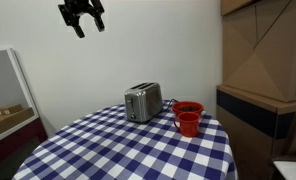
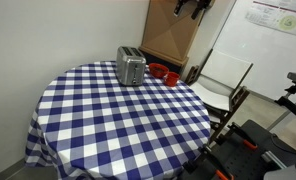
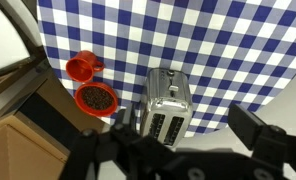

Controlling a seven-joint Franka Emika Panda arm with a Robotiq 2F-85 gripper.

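My gripper [image 1: 91, 31] hangs high above the table, pointing down, its two fingers spread and the gap between them empty. In the wrist view the silver two-slot toaster [image 3: 165, 108] lies below, between the dark fingers and well beneath them. The same toaster [image 1: 143, 102] stands upright towards the back of the table. To its right are a red mug [image 1: 188, 125] and, just behind it, a red bowl [image 1: 195, 106]. Seen from above, the bowl [image 3: 96, 97] contains something dark and grainy, while the mug [image 3: 83, 66] sits close beside it.
A blue-and-white checked cloth [image 2: 98, 115] covers the round table, largely bare left of and in front of the toaster. Cardboard boxes [image 1: 263, 50] rise beyond the right side. A white chair [image 2: 216, 90] stands beside the table.
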